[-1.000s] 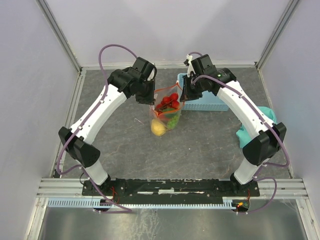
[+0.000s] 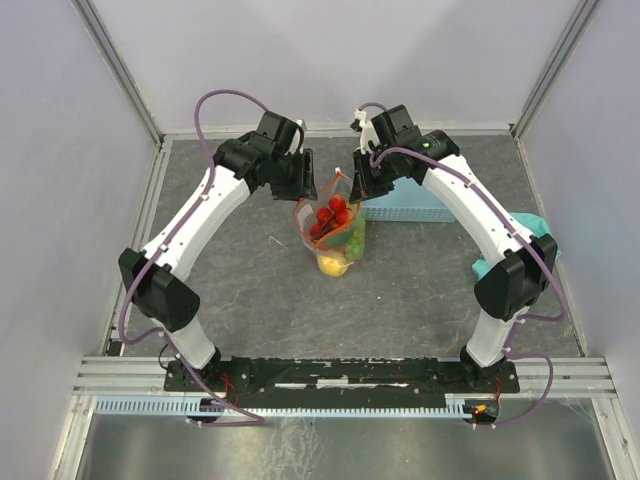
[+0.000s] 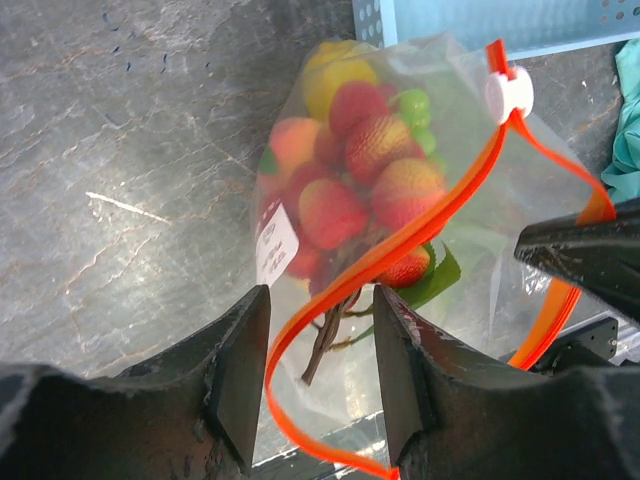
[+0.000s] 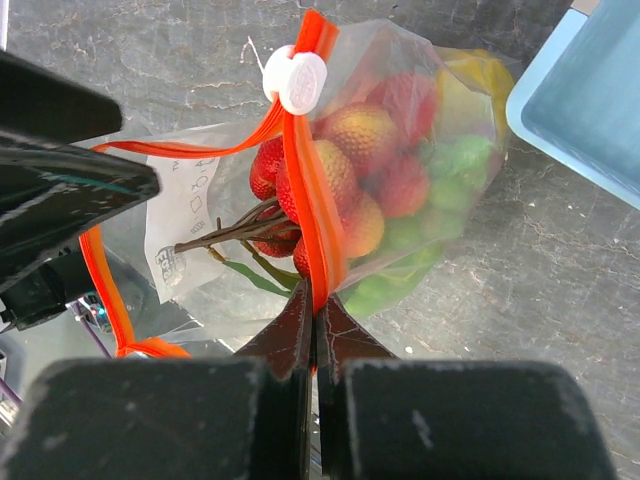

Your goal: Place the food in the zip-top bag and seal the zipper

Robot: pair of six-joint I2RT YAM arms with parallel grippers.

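Observation:
The clear zip bag (image 2: 335, 240) with orange zipper and white slider (image 4: 294, 78) holds red lychees on brown stems (image 3: 355, 160), green fruit (image 4: 450, 180) and a yellow fruit (image 2: 333, 264). My right gripper is shut on the orange zipper edge, which runs between its fingertips in the right wrist view. My left gripper stands open over the bag's mouth, the orange strip curving beneath it; in the top view it is just left of the bag's top.
A light blue plastic basket (image 2: 410, 210) sits behind and right of the bag. A teal cloth (image 2: 480, 265) lies at the right. The grey floor is clear at the front and left.
Since a second ago the bag has shifted and its bottom swung right and toward the front. The right gripper moved slightly left with the zipper. The left gripper shifted and is open now.

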